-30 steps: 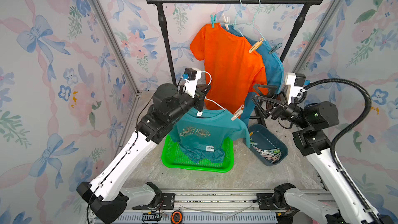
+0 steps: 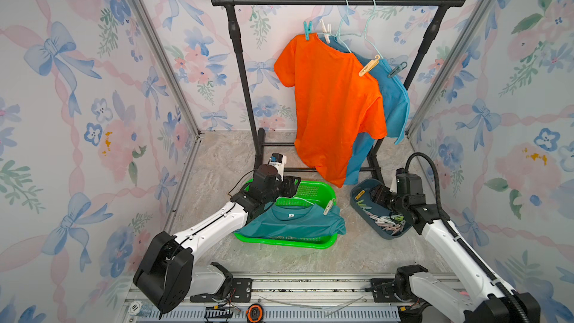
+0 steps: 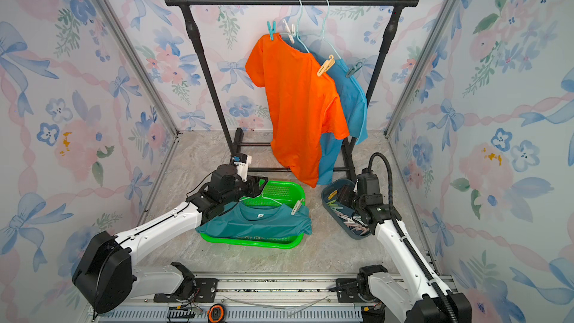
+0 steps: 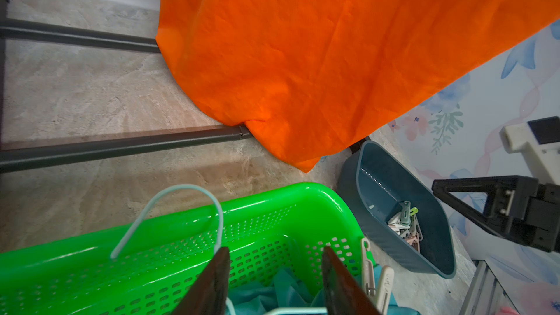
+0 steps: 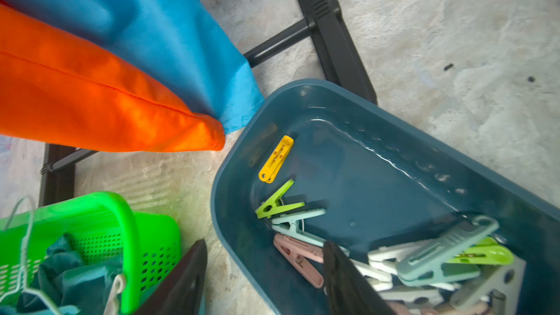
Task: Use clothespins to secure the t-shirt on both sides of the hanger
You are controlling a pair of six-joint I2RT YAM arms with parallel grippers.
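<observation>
A teal T-shirt (image 2: 287, 221) lies in the green basket (image 2: 330, 241), a white hanger (image 4: 219, 221) at its neck, with a pale clothespin (image 2: 329, 206) on its right shoulder in the top left view. My left gripper (image 2: 291, 186) is low over the basket at the hanger; its fingers are blurred in the left wrist view, with a gap between them. My right gripper (image 2: 382, 194) hangs over the blue-grey bin of clothespins (image 5: 443, 262); whether it grips anything is hard to see, its blurred fingertips apart at the bottom of the right wrist view.
An orange T-shirt (image 2: 329, 101) and a blue T-shirt (image 2: 394, 107) hang pinned on hangers from the black rack (image 2: 275, 1). The orange hem hangs close above the basket and bin. Floor is clear in front of both containers.
My left arm has come down with the hanger and teal shirt, which now rests in the basket. My right arm has descended to the clothespin bin.
</observation>
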